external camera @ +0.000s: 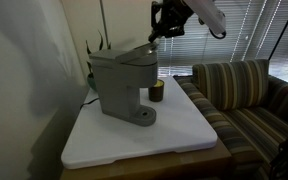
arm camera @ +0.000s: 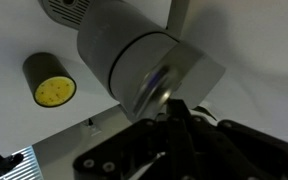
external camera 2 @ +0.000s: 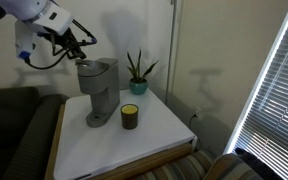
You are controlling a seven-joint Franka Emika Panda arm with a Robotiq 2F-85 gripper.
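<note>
A grey coffee maker [external camera: 124,88] stands upright on the white table, its lid at the top. My gripper [external camera: 154,38] is at the upper front of the machine, its fingertips close to the lid's edge. From the other side, the gripper [external camera 2: 84,50] again appears right by the machine's top [external camera 2: 96,68]. In the wrist view the shiny lid [arm camera: 164,80] fills the area just ahead of the dark gripper. The fingers look shut, with nothing visible between them. Whether the fingertips touch the lid cannot be told.
A dark mug with a yellow top [external camera 2: 130,116] stands beside the machine. A potted plant [external camera 2: 138,76] is at the table's back. Bare white table [external camera: 179,130] lies in front and to the right; a striped couch [external camera: 232,90] stands beyond.
</note>
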